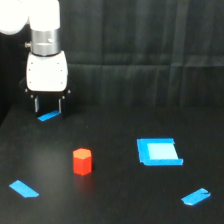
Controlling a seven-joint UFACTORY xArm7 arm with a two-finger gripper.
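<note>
My gripper (pixel 48 103) hangs at the back left, pointing down, with its two fingers apart and nothing visible between them. An orange-red block (pixel 82 161) rests on the black table, nearer the camera and to the right of the gripper, well clear of it. To the right of the block lies a white square (pixel 162 151) edged with blue tape on its left and top sides; its surface looks bare.
Blue tape strips mark the table: one strip (pixel 49 116) just under the gripper, another strip (pixel 23 188) at front left, and a third strip (pixel 196 197) at front right. A dark curtain (pixel 145 55) closes off the back. Between these things the table is clear.
</note>
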